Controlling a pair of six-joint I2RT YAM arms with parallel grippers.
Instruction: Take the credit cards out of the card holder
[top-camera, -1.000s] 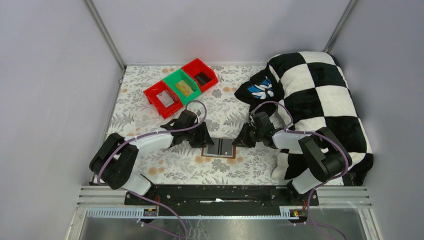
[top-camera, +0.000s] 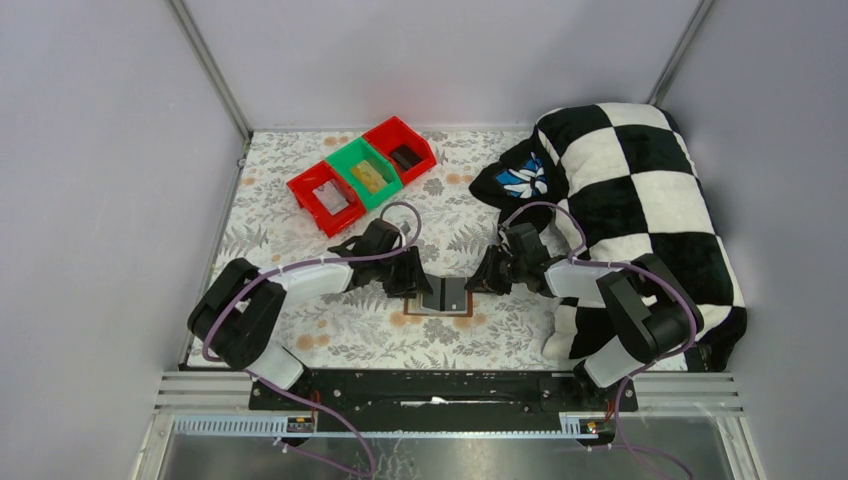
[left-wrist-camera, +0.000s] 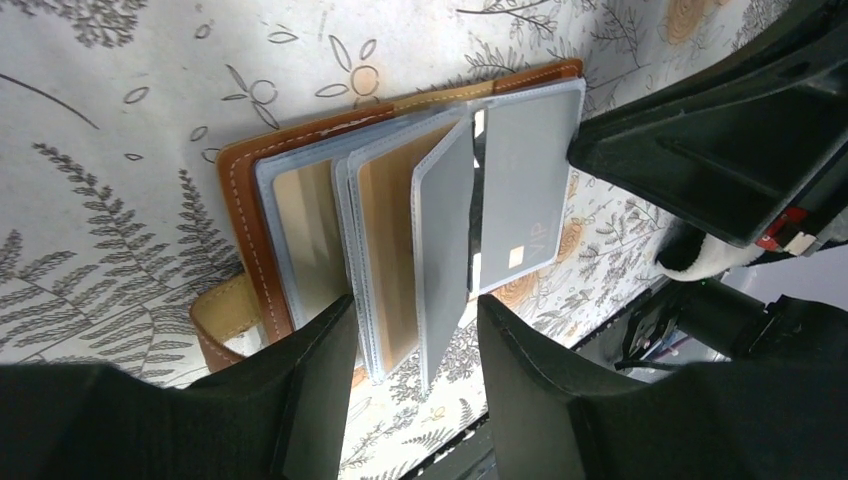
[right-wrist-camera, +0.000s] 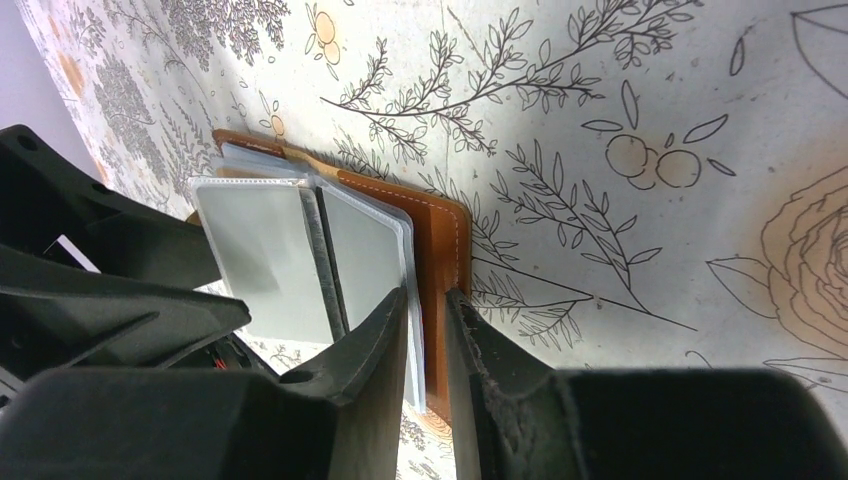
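Observation:
An open brown card holder (top-camera: 437, 312) lies flat with clear sleeves of grey and beige cards (left-wrist-camera: 388, 250), one sleeve lifted in the left wrist view. My left gripper is open over the near ends of the sleeves at the holder's left side. My right gripper is part open at the holder's other edge, its fingertips at the sleeve border and brown leather; whether anything is between them is unclear.
Red and green bins (top-camera: 351, 157) with small items stand at the back left. A checkered cushion (top-camera: 660, 195) fills the right side. The table behind the holder is clear.
My left gripper has shifted slightly toward the right and front over the holder. The right arm looks unchanged in the top view.

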